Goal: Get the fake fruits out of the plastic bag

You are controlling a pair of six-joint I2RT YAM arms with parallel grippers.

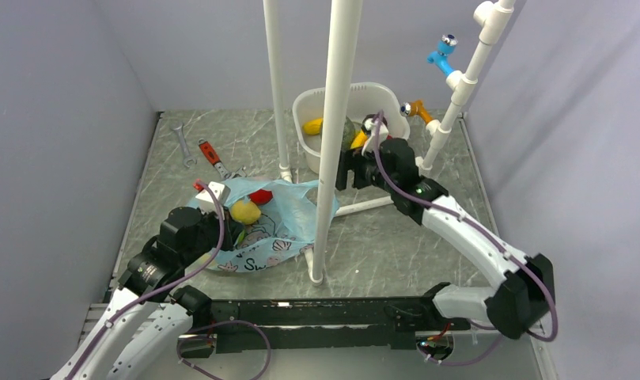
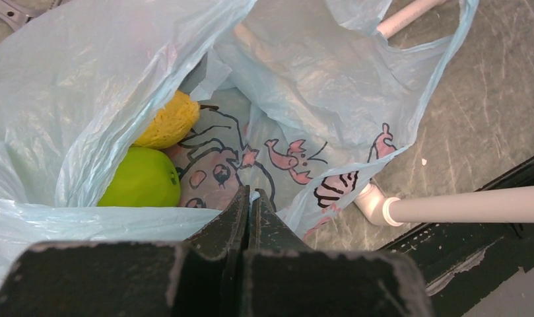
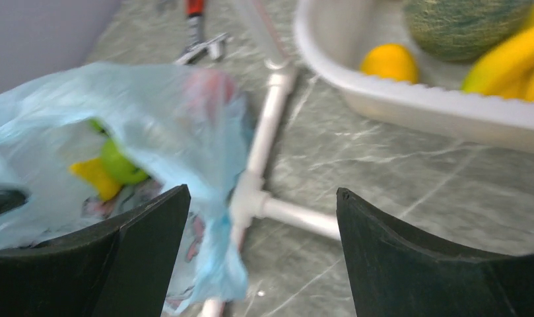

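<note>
A light blue plastic bag (image 2: 105,59) with printed drawings holds a green fruit (image 2: 137,178), a yellow fruit (image 2: 165,119) and, in the top view, a red fruit (image 1: 260,196). My left gripper is shut at the bag's near edge, a scrap of blue plastic visible at its tips; whether it pinches it is hard to tell. My right gripper is open above the floor between the bag and the white basket, nothing between its fingers. The right wrist view is blurred.
The white basket (image 1: 308,107) at the back holds several fruits. White pipes (image 1: 332,95) stand upright between my arms, and a tap stand is at the right. Wrenches (image 1: 210,150) lie at the back left. Grey floor is clear at front right.
</note>
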